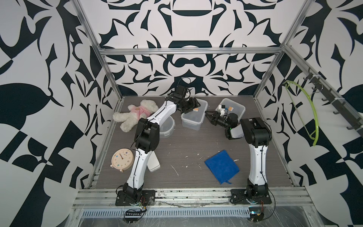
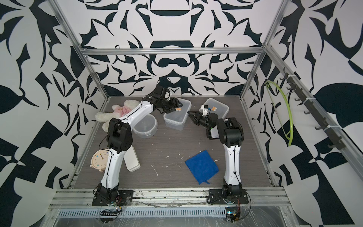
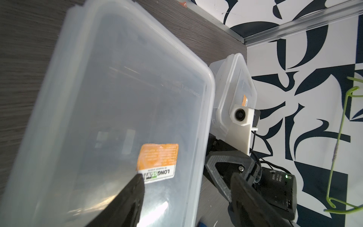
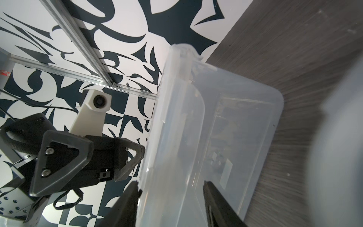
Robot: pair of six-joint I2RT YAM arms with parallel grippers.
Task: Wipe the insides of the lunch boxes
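Observation:
Side by side at the back stand the clear middle lunch box [image 1: 193, 123] and the right lunch box [image 1: 237, 106]. The middle one carries an orange and white label [image 3: 157, 160]; I cannot tell whether a lid covers it. My left gripper [image 1: 192, 106] hangs over this box's left side, fingers apart, holding nothing. Just off its right edge, my right gripper [image 1: 209, 117] is open; its view shows the box wall [image 4: 166, 151] beyond the gap between the fingers. On the front right of the table lies a flat blue cloth [image 1: 222, 166], apart from both grippers.
A round clear container [image 2: 145, 126] and a teddy bear [image 1: 135, 114] sit at the left. Nearer the front are a clock [image 1: 122, 159] and a white case [image 1: 153, 162]. The front middle of the table is mostly free.

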